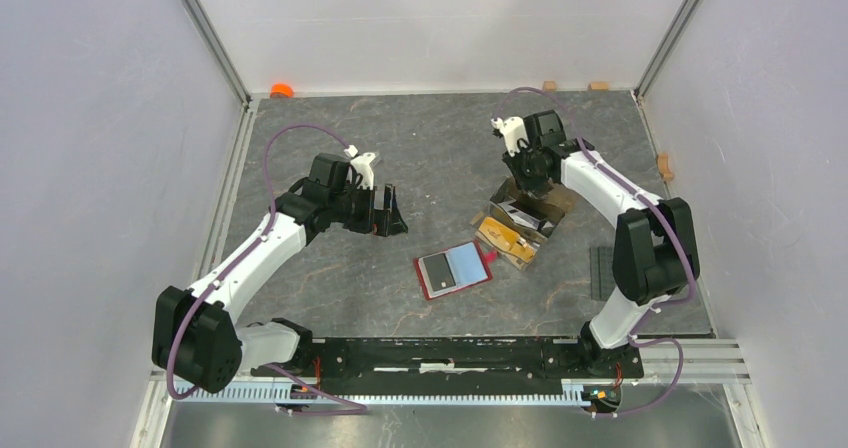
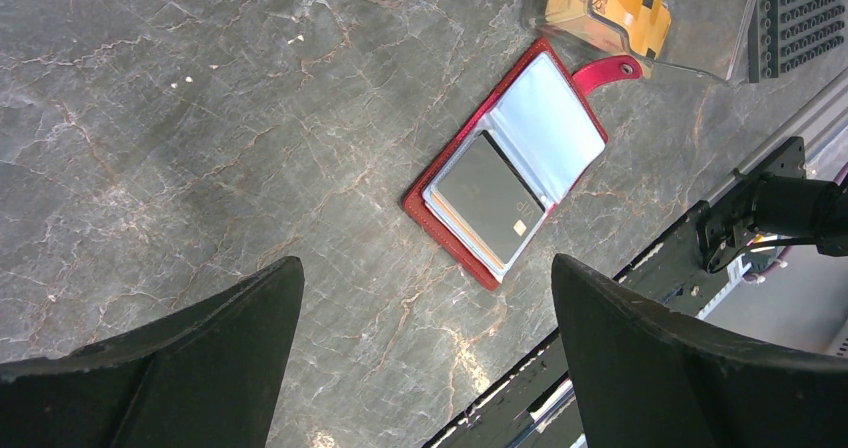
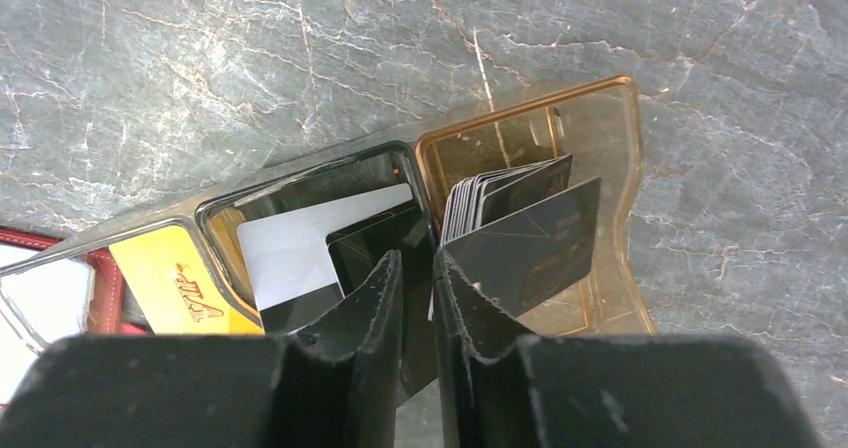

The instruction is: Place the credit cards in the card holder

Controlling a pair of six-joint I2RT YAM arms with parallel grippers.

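The red card holder (image 2: 455, 238) lies spread flat on the table, a dark grey card (image 2: 490, 198) in one of its clear sleeves. To its right stands a divided box (image 1: 503, 189), with a stack of cards (image 3: 482, 193) and a dark card (image 3: 530, 248) in the amber end compartment. Over the box, my right gripper is partly open; a narrow gap shows between its fingertips, beside the dark card and above the wall between compartments. No card is clearly seen held. My left gripper stands wide open and empty, left of the holder.
Beside the amber compartment, another compartment holds a white card (image 3: 310, 243) and black cards (image 3: 375, 238). A yellow card (image 3: 175, 278) sits in the compartment nearest the holder. A dark textured mat (image 1: 602, 273) lies right. The table's left and middle back are clear.
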